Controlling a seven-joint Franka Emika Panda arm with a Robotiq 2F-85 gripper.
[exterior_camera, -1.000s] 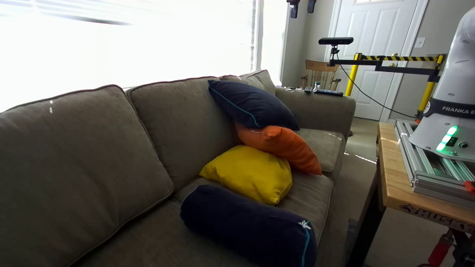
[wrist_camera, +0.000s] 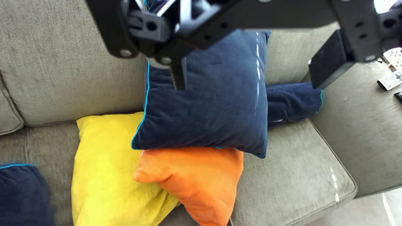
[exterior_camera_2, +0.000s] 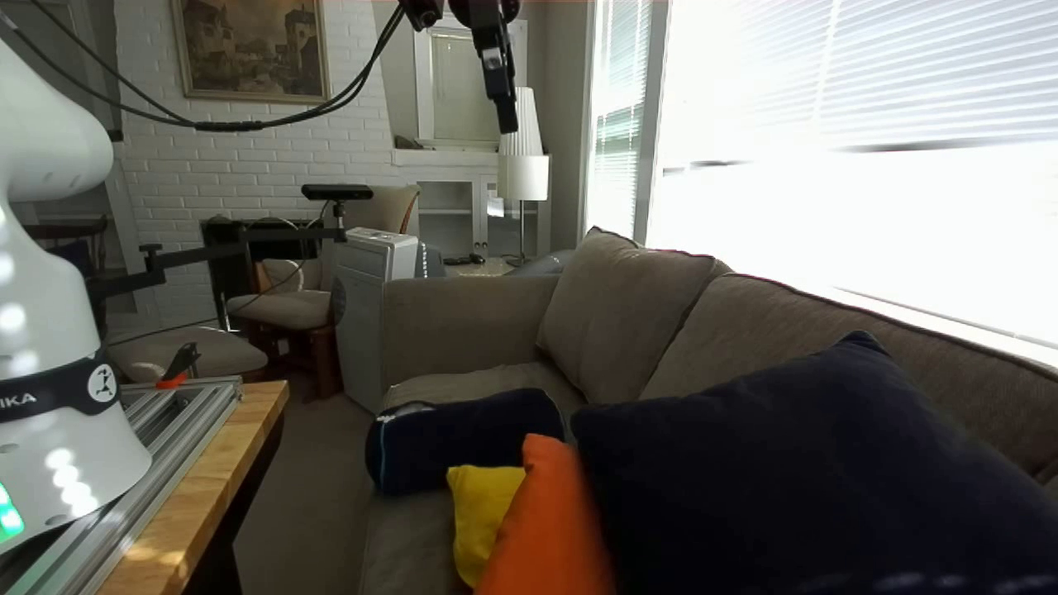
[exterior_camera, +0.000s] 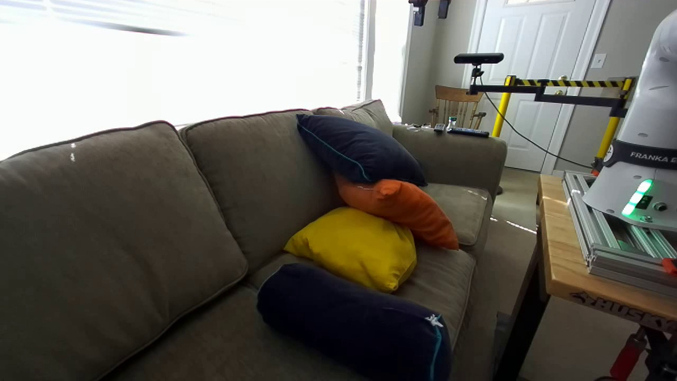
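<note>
My gripper is open above the sofa, its two fingers wide apart with nothing held between them. Below it in the wrist view lies a square navy pillow (wrist_camera: 211,109) with turquoise piping, leaning on the backrest. That pillow rests on an orange pillow (wrist_camera: 199,177), which overlaps a yellow pillow (wrist_camera: 109,162). A navy bolster (exterior_camera: 355,324) lies on the seat on the near side of the yellow pillow in exterior view 1. Another dark blue piece (wrist_camera: 292,101) shows partly behind the square pillow, by the armrest. Only the fingertips (exterior_camera: 419,16) reach into the top of exterior view 1.
The grey-brown sofa (exterior_camera: 108,254) has bare seat (wrist_camera: 294,173) between the pillows and the far armrest. Remotes (exterior_camera: 468,132) and small items lie on that armrest. My base stands on a wooden bench (exterior_camera: 552,254) before the sofa. A camera (exterior_camera: 479,58) on an arm stands beyond it.
</note>
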